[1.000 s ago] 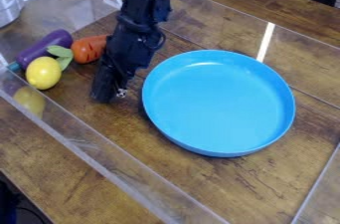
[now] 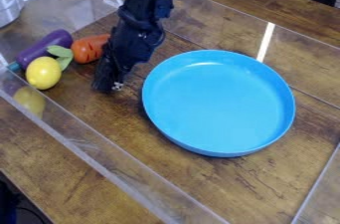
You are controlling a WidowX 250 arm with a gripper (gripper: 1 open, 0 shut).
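Observation:
The dark robot arm reaches down from the top of the view to my gripper (image 2: 114, 77), which is low over the wooden table, just left of a large blue plate (image 2: 218, 103). An orange-red object (image 2: 89, 47) lies behind it, a purple eggplant (image 2: 47, 47) farther left and a yellow lemon (image 2: 47, 72) to its left. The fingertips are dark and small; I cannot see anything held between them.
Clear plastic walls (image 2: 87, 168) border the work area. Bare table (image 2: 106, 118) lies in front of my gripper and at the back right behind the plate.
The arm and gripper have shifted very slightly; the objects and plate look essentially unmoved.

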